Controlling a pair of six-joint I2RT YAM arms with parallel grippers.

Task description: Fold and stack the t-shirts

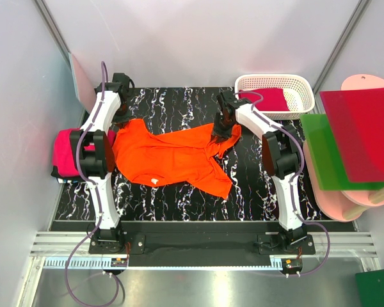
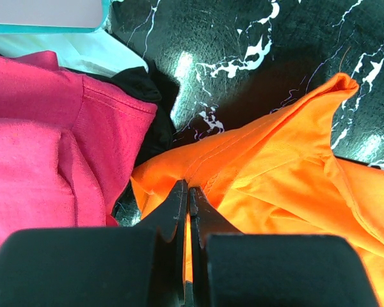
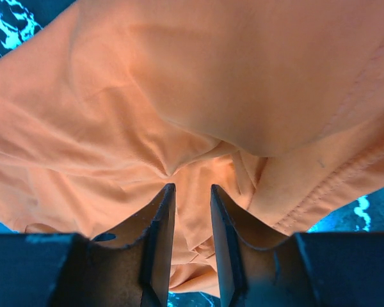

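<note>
An orange t-shirt (image 1: 169,157) lies spread and wrinkled across the middle of the dark marbled table, one part reaching toward the front right. At its far left corner my left gripper is shut, and the orange cloth gathers in creases at its fingertips, seemingly pinched. Over the shirt's right end, my right gripper stands open, its fingertips apart and pointing at bunched orange cloth (image 3: 198,211). No cloth is clearly held between them. In the top view the right gripper (image 1: 221,135) hides part of that bunched end.
A folded pink-red stack (image 1: 65,153) sits at the left edge, close beside my left arm. The white basket (image 1: 301,96) at the back right has red cloth (image 1: 266,99) inside. Green and red boards (image 1: 329,153) stand along the right. Bare table shows in front of the shirt.
</note>
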